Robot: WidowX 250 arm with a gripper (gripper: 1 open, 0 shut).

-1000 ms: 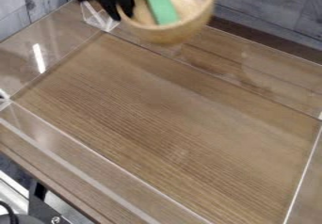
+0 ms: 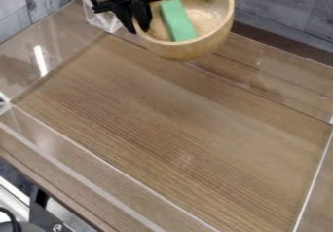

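My black gripper (image 2: 140, 14) is at the top centre, shut on the left rim of a tan round bowl (image 2: 197, 44), which it holds tilted. Inside the bowl lies a green block (image 2: 176, 19). The gripper's fingertips are partly hidden by the bowl.
The wooden tabletop (image 2: 163, 134) below is clear. Clear plastic material (image 2: 104, 17) shows at the back left. A dark wooden ledge (image 2: 293, 2) runs along the back right, and dark cables lie beyond the lower-left edge.
The bowl with the green block moved down and right, along with my gripper.
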